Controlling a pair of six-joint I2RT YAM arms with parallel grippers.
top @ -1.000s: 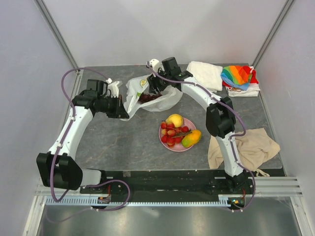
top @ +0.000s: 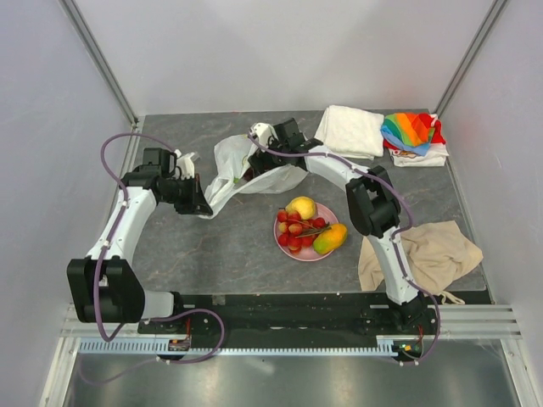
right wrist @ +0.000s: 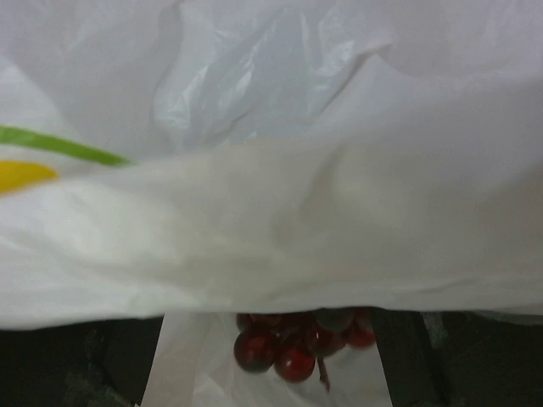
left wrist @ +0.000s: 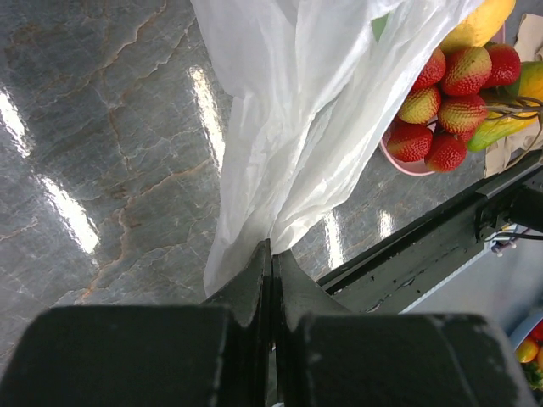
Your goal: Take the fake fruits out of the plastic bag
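The white plastic bag (top: 229,157) lies on the table between my two arms, its mouth pulled toward the left. My left gripper is shut on the gathered edge of the bag. Inside the bag, dark red grapes (right wrist: 294,359) show between the fingers of my right gripper, which stands open with a gap around them. A fold of the bag covers the upper part of those fingers and grapes. From above, the right gripper (top: 254,163) reaches into the bag and hides most of the grapes.
A pink plate (top: 299,256) with strawberries (top: 294,229), a yellow fruit (top: 302,207) and a mango (top: 330,239) stands in front of the bag. Folded white towels (top: 350,131) and a rainbow cloth (top: 413,129) lie back right, a beige cloth (top: 437,254) front right. The front-left table is bare.
My right gripper has shifted left and deeper into the bag, bringing the grapes between its fingers. The left gripper moved slightly left, keeping the bag edge.
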